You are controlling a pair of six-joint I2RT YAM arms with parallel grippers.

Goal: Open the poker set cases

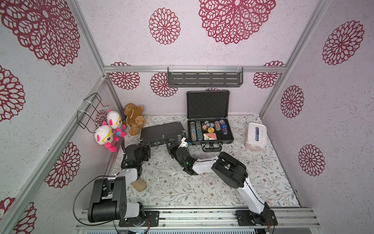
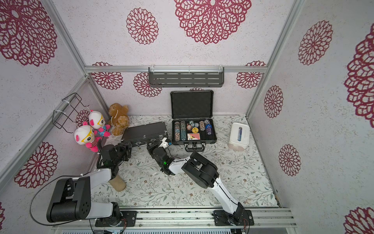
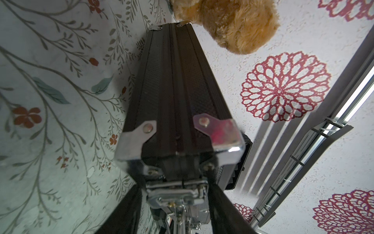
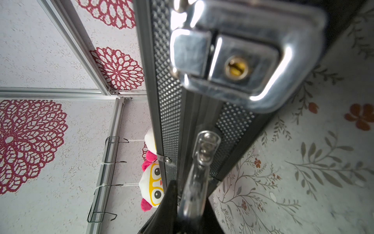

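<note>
A closed black poker case (image 1: pixel 161 131) lies at the back left of the table, its latched front facing my arms. My left gripper (image 1: pixel 147 146) is at the left end of that front. In the left wrist view its fingers (image 3: pixel 128 208) stand apart, one on each side of a silver latch (image 3: pixel 177 193); contact is unclear. My right gripper (image 1: pixel 170 145) is at the front near the right end, shut on the case's handle (image 4: pixel 198 177); a keyed latch (image 4: pixel 247 62) fills the upper right wrist view. A second poker case (image 1: pixel 206 130) stands open beside it, showing chips and cards.
A brown plush bear (image 1: pixel 134 117) and two pink-white plush toys (image 1: pixel 105 134) sit left of the closed case. A white lidded box (image 1: pixel 256 136) is at the right, a tan cylinder (image 1: pixel 139 184) by the left arm. The front middle table is clear.
</note>
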